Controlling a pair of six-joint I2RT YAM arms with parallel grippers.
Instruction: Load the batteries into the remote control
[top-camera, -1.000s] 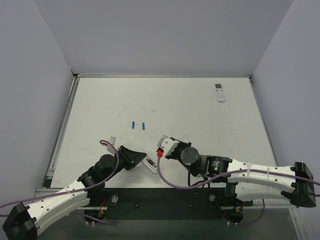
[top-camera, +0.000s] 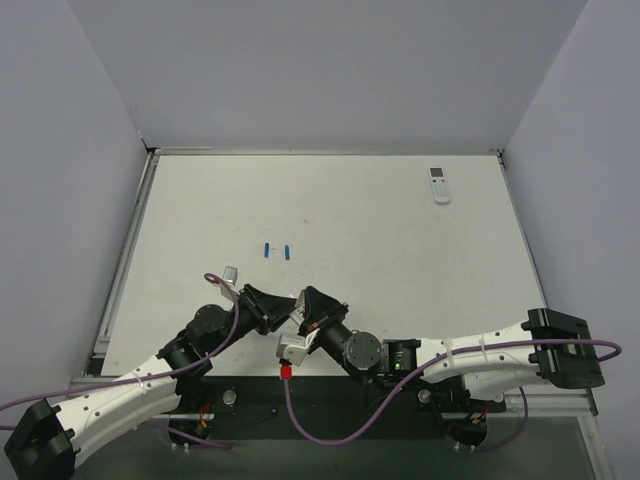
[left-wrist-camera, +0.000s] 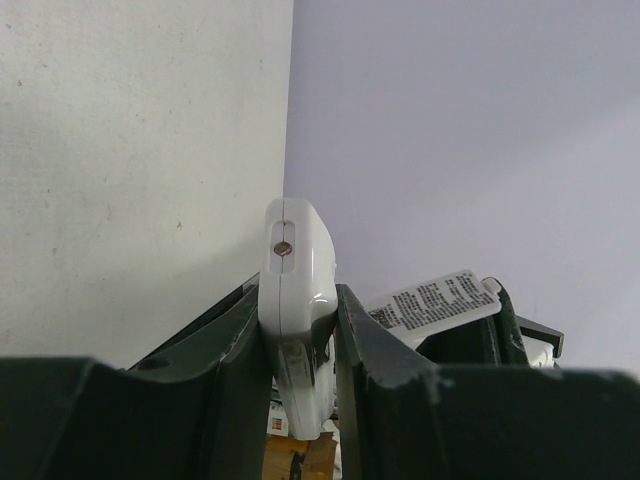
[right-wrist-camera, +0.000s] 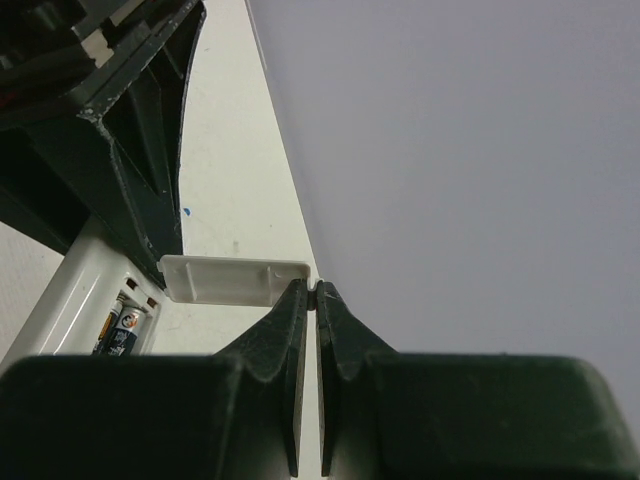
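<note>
My left gripper is shut on a white remote control (left-wrist-camera: 290, 265), which stands end-up between its fingers. In the right wrist view the same remote (right-wrist-camera: 62, 292) lies at lower left, its compartment open, with batteries (right-wrist-camera: 124, 331) inside. A thin pale battery cover (right-wrist-camera: 232, 281) reaches leftward from the tips of my right gripper, which is shut on its edge. The cover's far end is close to the left fingers (right-wrist-camera: 120, 180); contact cannot be made out. From the top, the two grippers meet and hide most of the remote.
Two blue batteries (top-camera: 267, 250) lie on the white table (top-camera: 340, 205) beyond the grippers. Another white remote (top-camera: 439, 186) rests at the far right. The table's middle and back are mostly clear; walls stand around it.
The right arm has come leftward and down, from right of the remote to above it against the left gripper. It now covers the open compartment seen a second ago. The left arm stays nearly still.
</note>
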